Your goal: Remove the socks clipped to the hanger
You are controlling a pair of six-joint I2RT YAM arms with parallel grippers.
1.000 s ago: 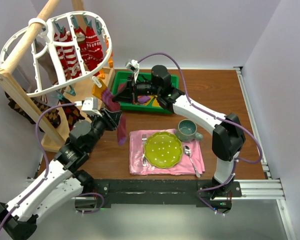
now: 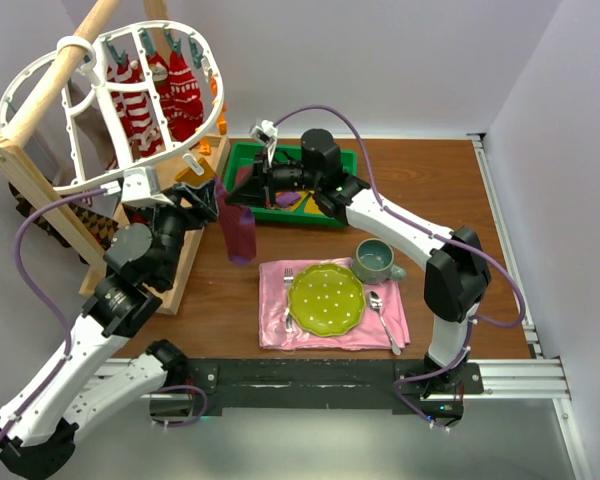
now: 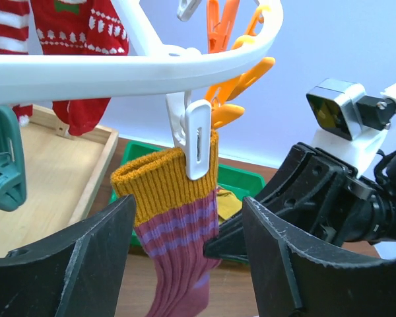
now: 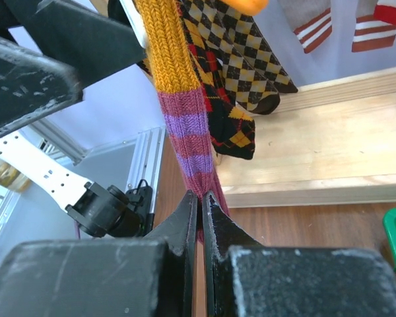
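A purple striped sock with a mustard cuff (image 3: pixel 168 178) hangs from a white clip (image 3: pixel 198 142) on the rim of the white round hanger (image 2: pixel 106 88). My left gripper is open, its fingers apart on either side of the sock below the clip in the left wrist view; nothing is gripped between them. From the right, my right gripper is shut on the sock, whose knit narrows into the fingertips in the right wrist view. Red and white patterned socks (image 2: pixel 185 95) hang on the hanger's far side.
Behind the right arm stands a green bin (image 2: pixel 242 155) with cloth inside. A wooden stand (image 2: pixel 65 215) holds the hanger. A green plate (image 2: pixel 326 299) on a pink cloth and a mug (image 2: pixel 375 260) sit on the table. Argyle socks (image 4: pixel 241 59) hang near the stand.
My left gripper has moved up and to the left in the top view, toward the sock's cuff and the hanger rim. The right arm has held still.
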